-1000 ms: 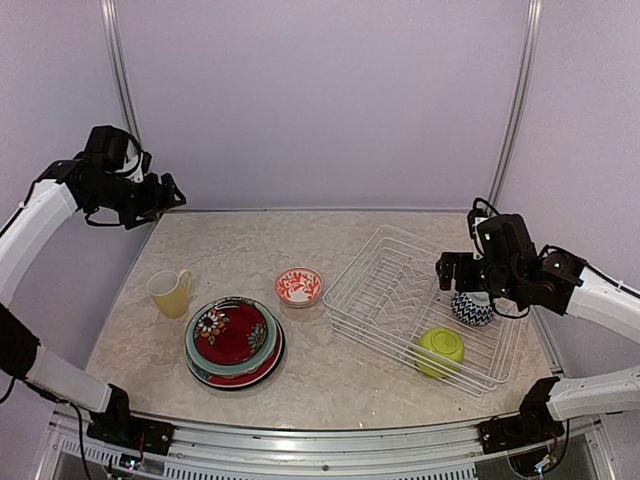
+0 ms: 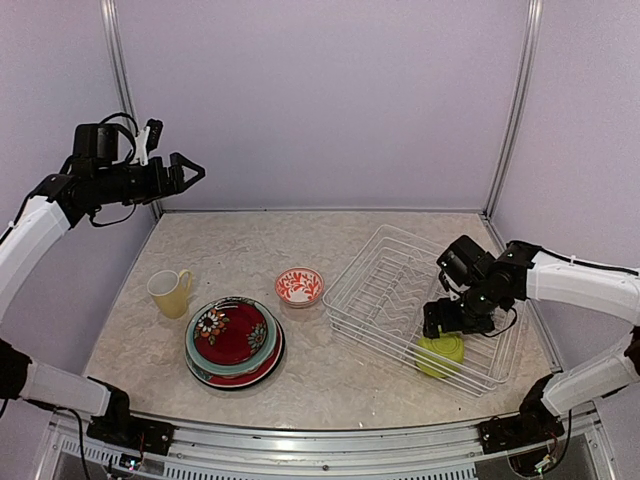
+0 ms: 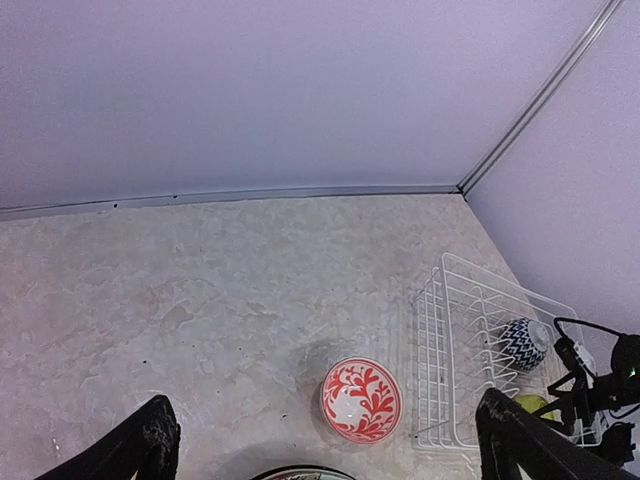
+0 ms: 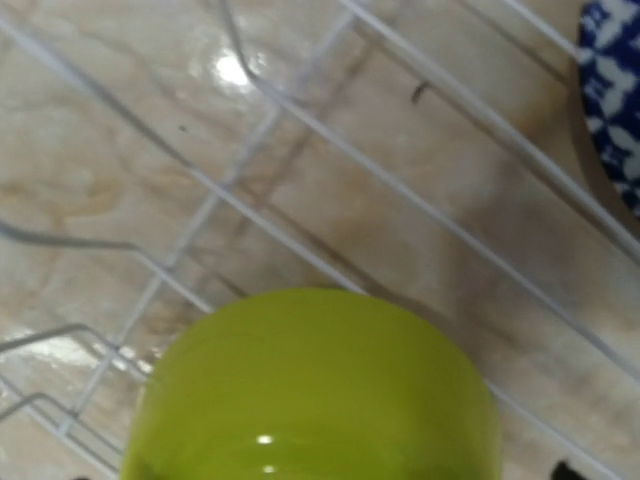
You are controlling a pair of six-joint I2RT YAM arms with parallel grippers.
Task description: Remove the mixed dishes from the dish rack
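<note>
Inside the white wire dish rack (image 2: 375,262), a yellow-green bowl (image 2: 440,362) lies upside down near the front side. My right gripper (image 2: 432,330) is right over the back edge of this bowl, and the right wrist view is filled below by the green bowl (image 4: 315,400). How far apart its fingers stand is hard to make out. A blue-and-white patterned bowl (image 3: 523,343) sits behind, also in the rack, mostly covered by the right arm in the top view. Up at the left, above the table, my left gripper (image 2: 190,172) hangs open and empty.
On the table stand a yellow mug (image 2: 169,296), a stack of plates (image 2: 232,335) and a red-and-white bowl (image 2: 299,287) left of the rack. Bare table lies at the back and between the plates and rack.
My right gripper has come down and forward from near the patterned bowl to the green bowl. The left arm rose and shifted right slightly. The dishes stay put.
</note>
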